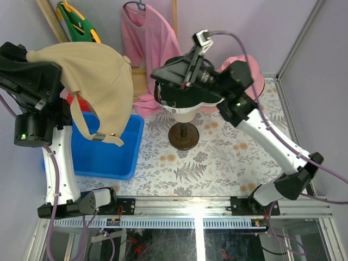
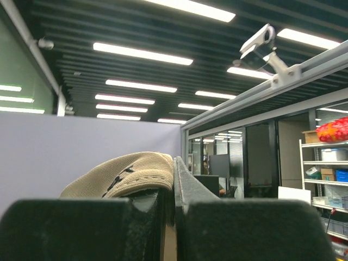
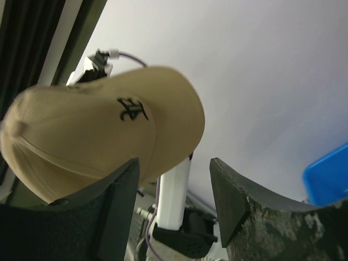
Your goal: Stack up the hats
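At the left of the top view hangs a tan cap, its brim edge pinched in my left gripper, which is shut on it. The left wrist view shows the tan cap against the fingers. A dark green cap with a white brim rests on a stand at the centre, partly hidden under my right arm. My right gripper hovers over that cap, part open and empty; in the right wrist view the tan cap lies beyond its fingers. A pink hat sits behind the right arm.
A blue tray lies below the tan cap on the left. Pink clothing and a green garment hang at the back. The patterned table is clear at front and right.
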